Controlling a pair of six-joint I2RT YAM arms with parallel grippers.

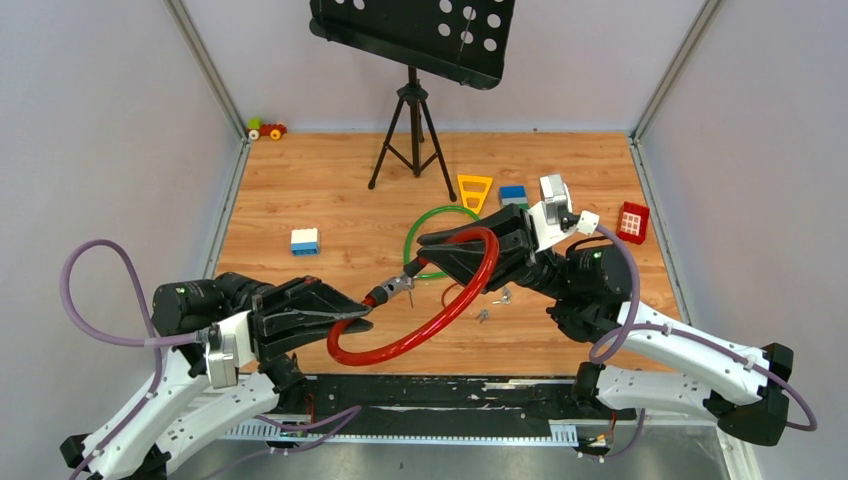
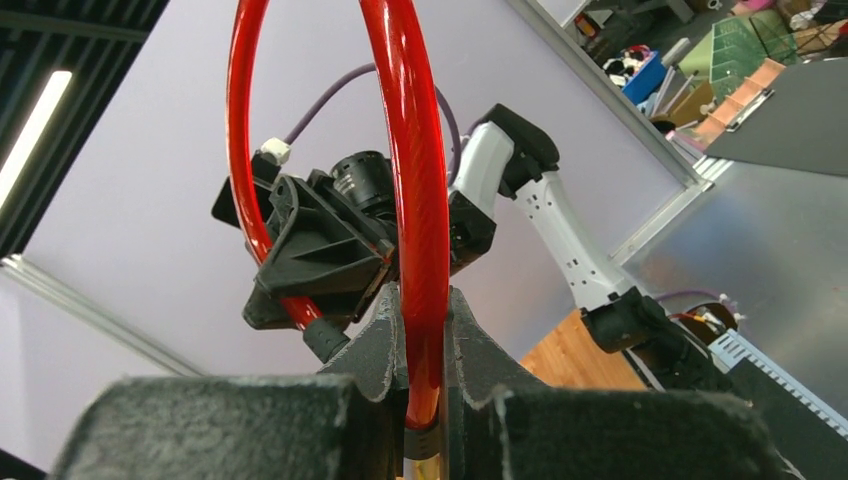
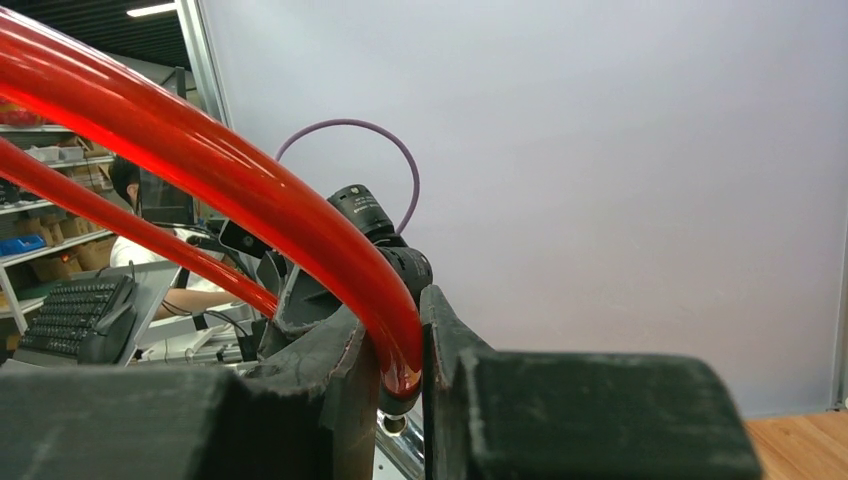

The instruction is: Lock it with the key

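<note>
A red cable lock (image 1: 410,340) bows in a loop between my two arms, above the table. My left gripper (image 1: 368,317) is shut on the red tube (image 2: 420,250) close to its metal lock body (image 1: 397,286). On the tube's other end, behind a dark tip (image 1: 413,267), my right gripper (image 1: 420,246) is shut. The tip and the lock body meet or nearly touch; whether the tip sits inside cannot be told. A thin key-like piece (image 1: 411,299) hangs below the lock body. In the right wrist view, the red tube (image 3: 300,220) runs down between the fingers.
Small keys (image 1: 483,315) lie on the wooden table (image 1: 345,190), near a green ring (image 1: 409,240). A blue-white block (image 1: 305,241), a yellow piece (image 1: 474,190) and a red block (image 1: 633,222) lie apart. A black stand (image 1: 415,130) rises at the back.
</note>
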